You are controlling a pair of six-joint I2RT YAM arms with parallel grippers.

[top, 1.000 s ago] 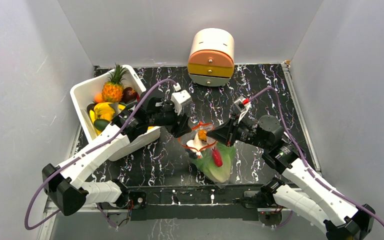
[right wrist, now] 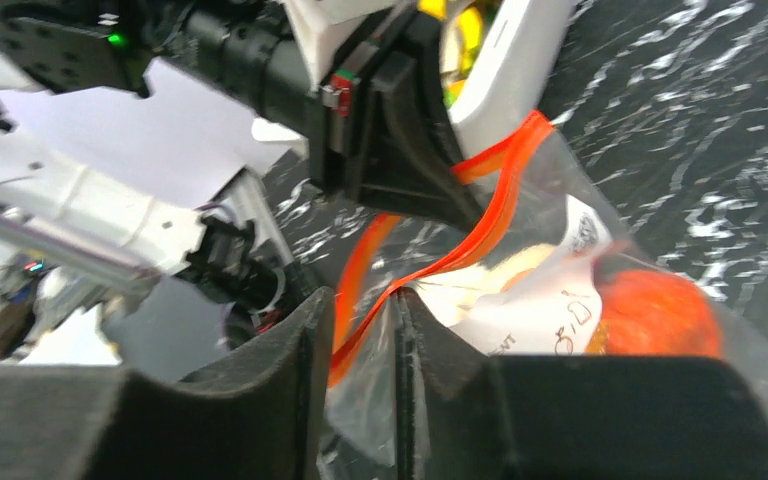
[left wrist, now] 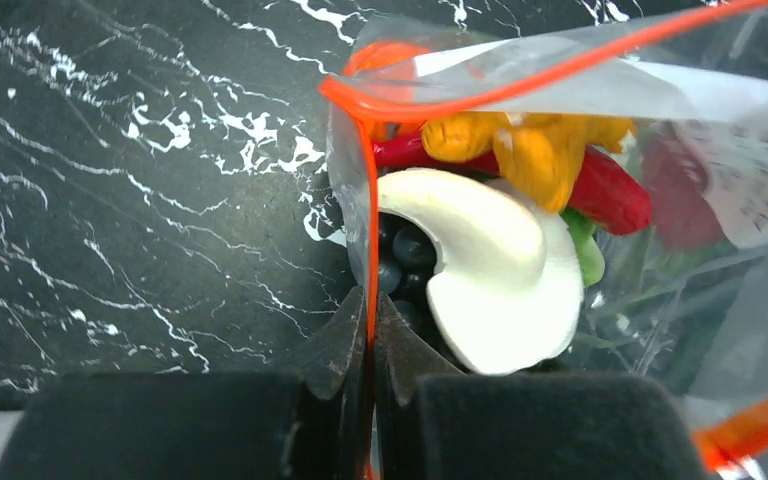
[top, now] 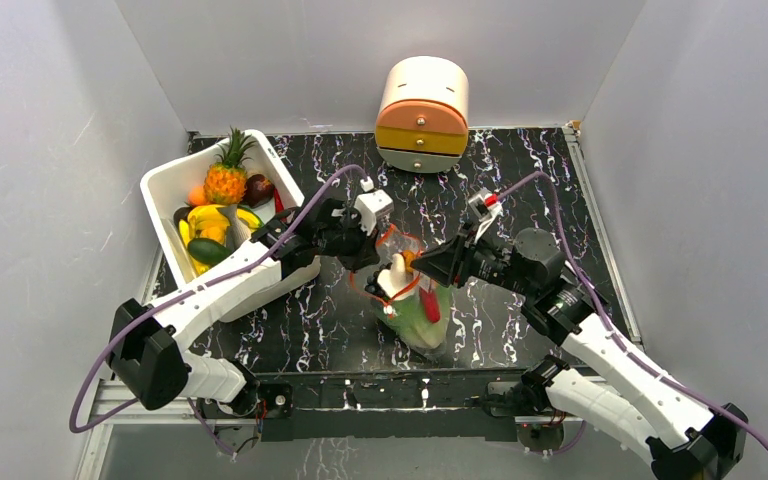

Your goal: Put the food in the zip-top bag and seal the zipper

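The clear zip top bag (top: 410, 320) with orange zipper stands mid-table, holding a red pepper (top: 430, 305), white mushroom (left wrist: 470, 260), yellow food (left wrist: 540, 160), dark grapes (left wrist: 410, 245) and green items. My left gripper (top: 365, 258) is shut on the bag's orange zipper edge (left wrist: 370, 200); the strip runs between its fingertips. My right gripper is at the opposite side, with the orange rim (right wrist: 500, 200) between its fingers; whether it is closed tightly is unclear. The bag's mouth stands open.
A white bin (top: 160, 200) of fruit and vegetables, including a pineapple (top: 225, 183), is at left under my left arm. A small drawer box (top: 422, 100) stands at the back. Table space is clear right of the bin toward the back.
My left arm has moved forward and down onto the bag's edge. The bag's rim has been pulled left and its mouth looks wider. The right gripper has barely moved.
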